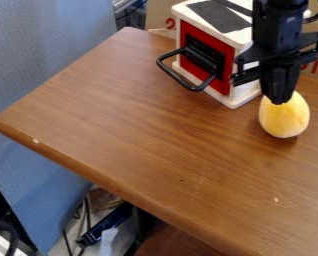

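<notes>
My black gripper (278,92) points down at the right, its fingertips just at the top of a pale yellow, rounded object (285,118) on the wooden table (135,130). Whether the fingers are open or shut, and whether they touch that object, I cannot tell. Behind and to the left stands a white and red box (207,62) with a black bar handle jutting out to the left.
The left and front of the table are bare. Its left edge runs beside a blue panel (42,70). Cardboard (162,14) is behind the box, and cables lie on the floor below.
</notes>
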